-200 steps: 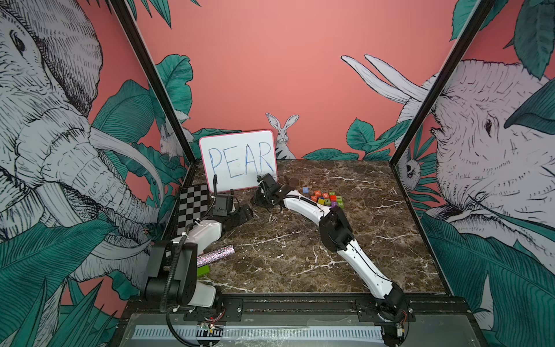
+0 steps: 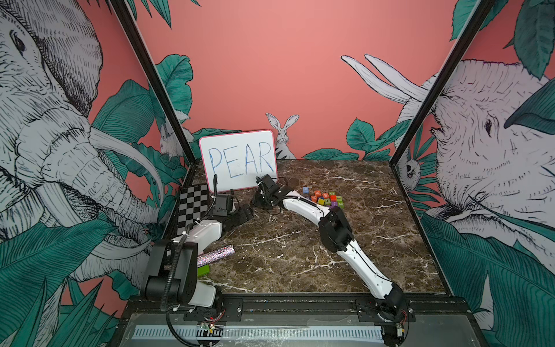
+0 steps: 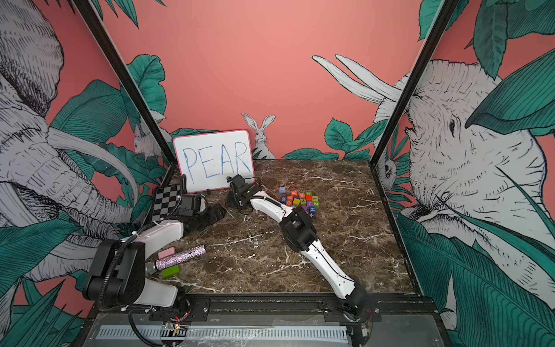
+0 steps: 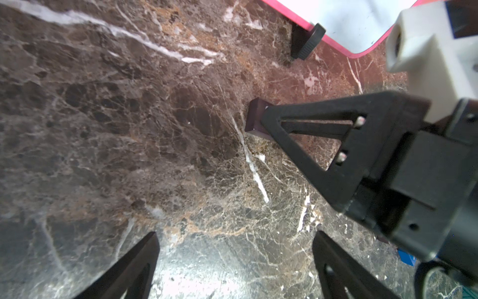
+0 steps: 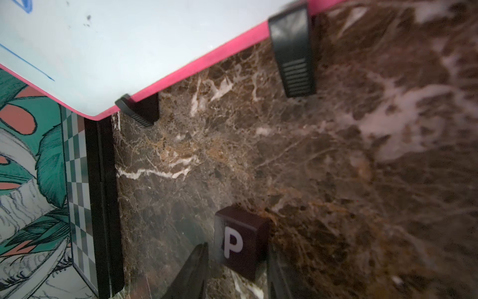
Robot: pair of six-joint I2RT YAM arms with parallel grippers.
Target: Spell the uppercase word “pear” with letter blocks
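Note:
A dark block with a white P [image 5: 233, 242] rests on the marble table in front of the whiteboard, turned at an angle in the right wrist view. My right gripper is open around it: a gap shows at the left finger, while the block's other side lies close to the right finger, and contact cannot be told. In the left wrist view the black right gripper partly covers the P block [image 4: 256, 117]. My left gripper stands wide open, with only bare table between its fingers. The whiteboard [image 2: 238, 173] reads PEAR.
Several coloured letter blocks [image 3: 300, 200] cluster right of the right forearm. A glittery tube [image 3: 188, 254] and a green block [image 3: 170, 271] lie near the left arm's base. Whiteboard clips [image 5: 293, 64] jut onto the table. The front middle is clear.
The left arm looks still.

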